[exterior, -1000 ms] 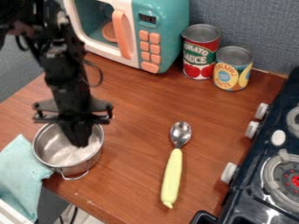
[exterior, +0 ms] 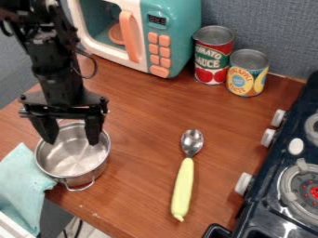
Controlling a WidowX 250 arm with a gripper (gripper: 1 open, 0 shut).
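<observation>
The black gripper is low over a steel pot at the left of the table, its fingertips at the pot's upper rim and partly in front of it. Whether they touch the pot or hold anything is unclear. A spoon with a pale yellow handle lies in the middle of the wooden table.
A teal toy microwave, a red can and a yellow can stand at the back. A black stove fills the right side. A light blue cloth lies left of the pot.
The gripper has risen from inside the pot to its upper rim, and its fingers have opened. The pot and other objects look unmoved.
</observation>
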